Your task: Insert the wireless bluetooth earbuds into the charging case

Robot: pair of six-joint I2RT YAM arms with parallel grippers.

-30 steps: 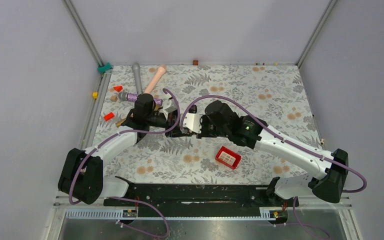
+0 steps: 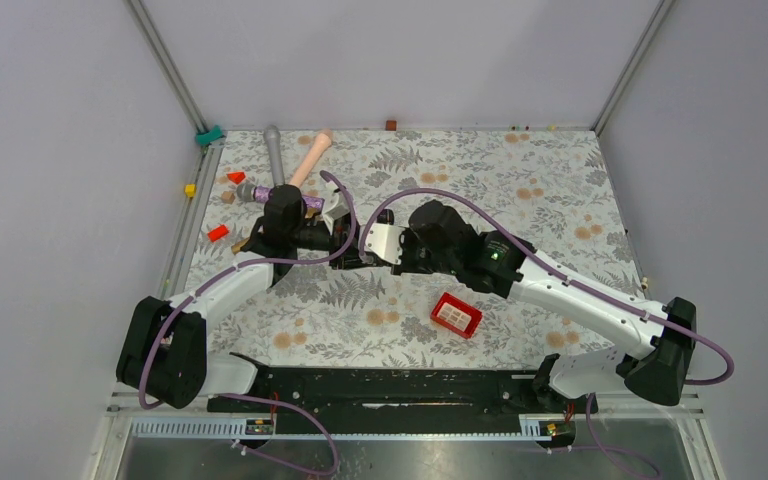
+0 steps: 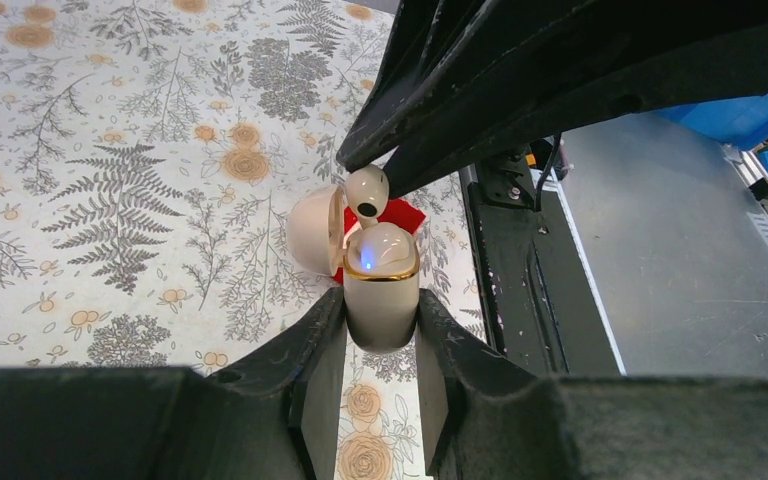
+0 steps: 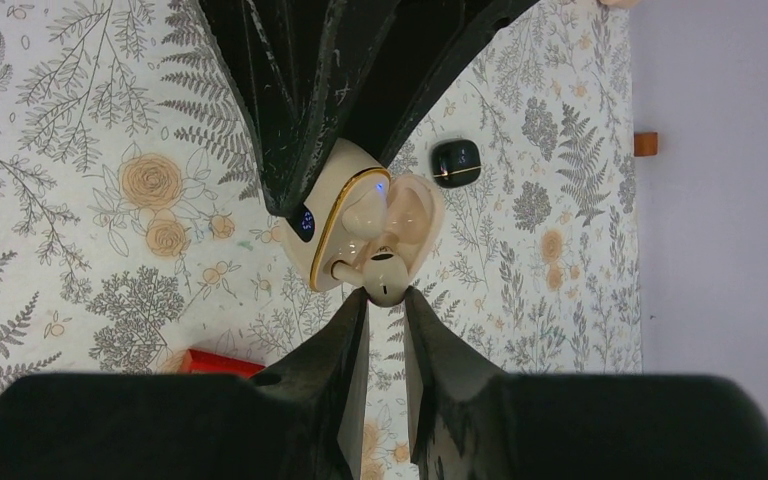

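The white charging case (image 3: 381,305) with gold trim and a blue light is held by my left gripper, shut on its body. Its lid (image 3: 308,230) stands open. In the right wrist view one earbud (image 4: 364,217) sits in the case. A second white earbud (image 4: 385,275) is pinched at the tips of my right gripper, its stem lying against the case's opening beside the first. Whether that stem is inside a slot I cannot tell. From above, both grippers (image 2: 355,248) meet over the middle-left of the table.
A red tray (image 2: 456,315) lies at the front middle. A small black case (image 4: 456,163) lies on the table behind. Toys and rods (image 2: 310,158) crowd the back left. The right half of the patterned table is mostly clear.
My left arm has shifted very slightly in the top view. The right arm shows no visible change.
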